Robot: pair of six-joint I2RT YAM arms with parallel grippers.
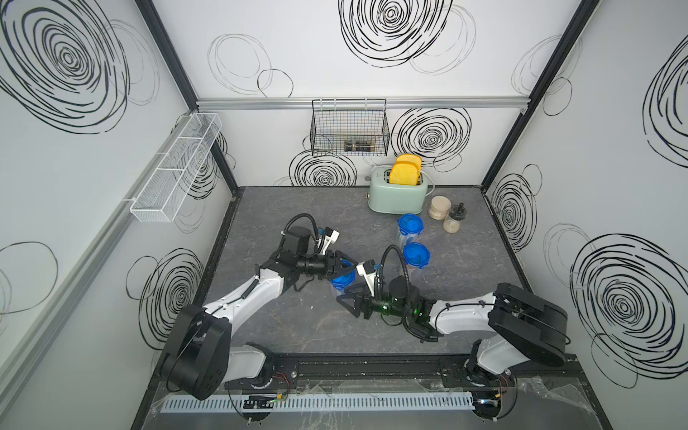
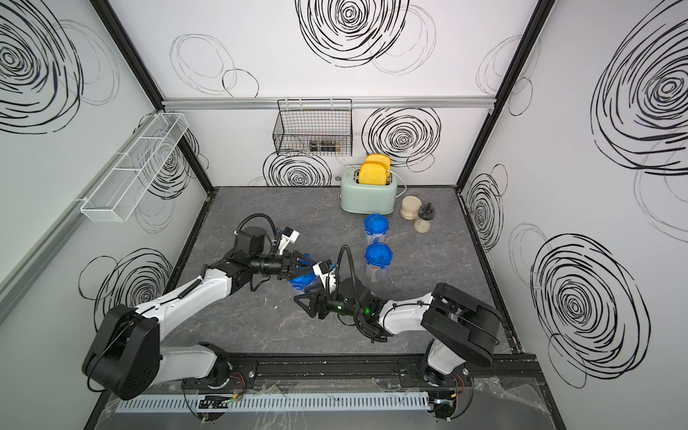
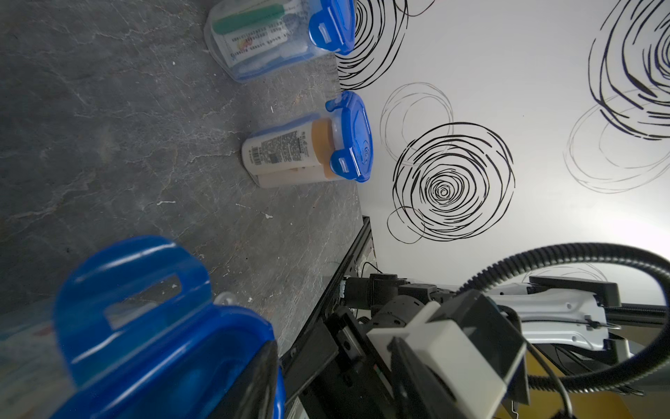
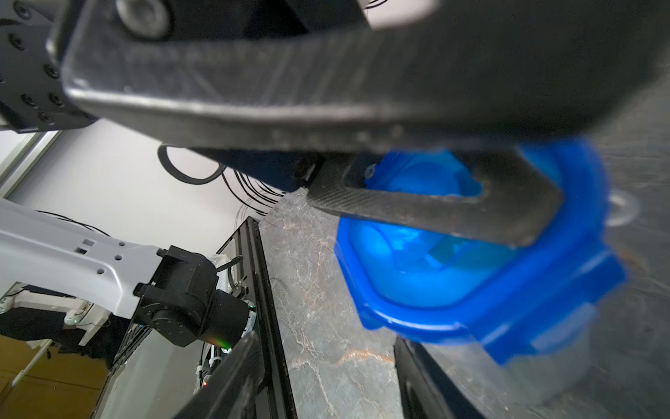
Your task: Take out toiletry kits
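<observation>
A clear toiletry container with blue lid (image 1: 342,279) stands at the table's centre-left, between both grippers. My left gripper (image 1: 342,265) is at the lid from the left; in the left wrist view the lid's raised clip (image 3: 132,279) fills the lower left. My right gripper (image 1: 351,299) is low at the container's front right; in the right wrist view the blue lid (image 4: 432,279) is close below dark gripper parts. What each pair of fingers grasps is partly hidden. Two more lidded kits, a nearer one (image 1: 415,254) and a farther one (image 1: 410,223), stand to the right, with toiletries inside.
A mint toaster (image 1: 394,197) with yellow slices stands at the back. A beige jar (image 1: 439,206) and a shaker (image 1: 453,220) are at the back right. A black wire basket (image 1: 349,129) and a white rack (image 1: 172,172) hang on the walls. The front table is clear.
</observation>
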